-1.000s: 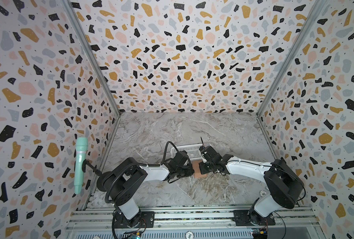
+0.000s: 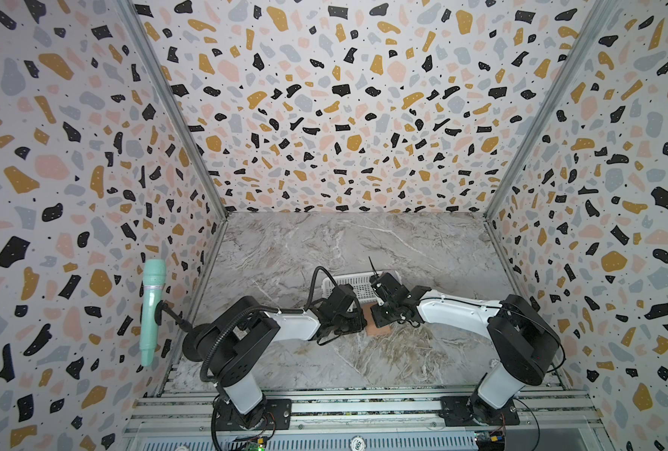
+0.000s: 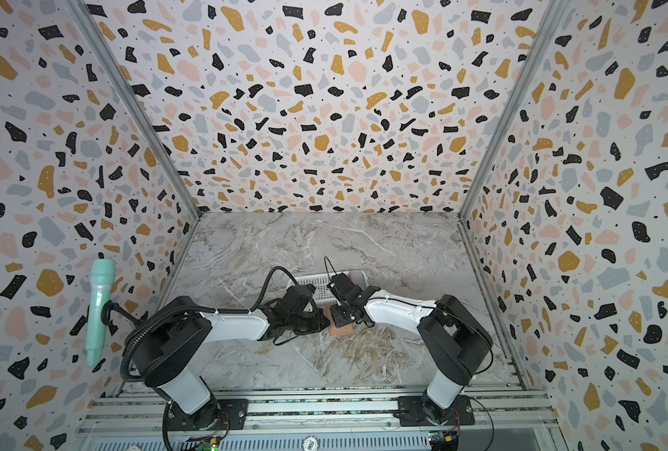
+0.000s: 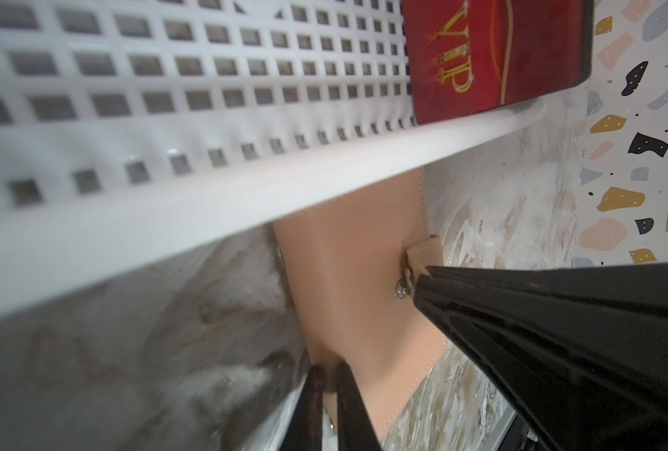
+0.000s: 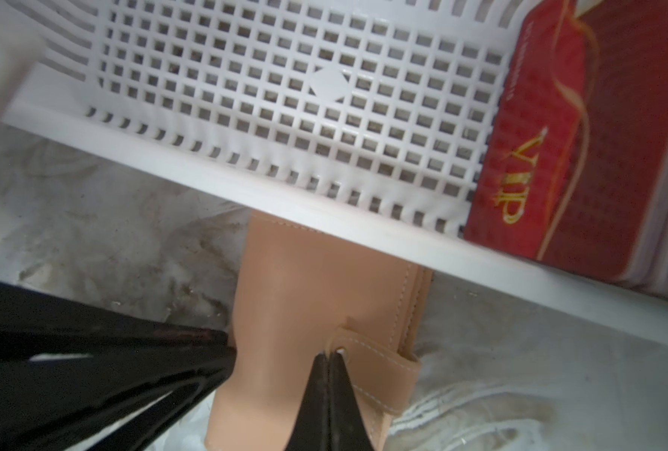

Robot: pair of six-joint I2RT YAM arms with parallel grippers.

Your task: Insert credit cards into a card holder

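Note:
The tan card holder (image 4: 364,263) lies on the table against the front of the white basket, partly hidden by its rim. My left gripper is shut on the holder's left edge. My right gripper is shut, its tips at the edge of the holder's small strap (image 5: 379,368); whether the strap's edge is pinched between them I cannot tell. A metal snap (image 4: 403,289) shows beside the strap in the left wrist view. Red VIP cards (image 5: 525,180) stand in the basket's right end.
The white mesh basket (image 5: 303,206) stands just behind both grippers, its front rim over the holder's far end. Both arms crowd close together over the holder. Bare marble table (image 2: 334,360) lies in front, and more is clear behind the basket.
My right gripper has shifted slightly left across the holder, its arm following. The left arm and the basket have stayed where they were.

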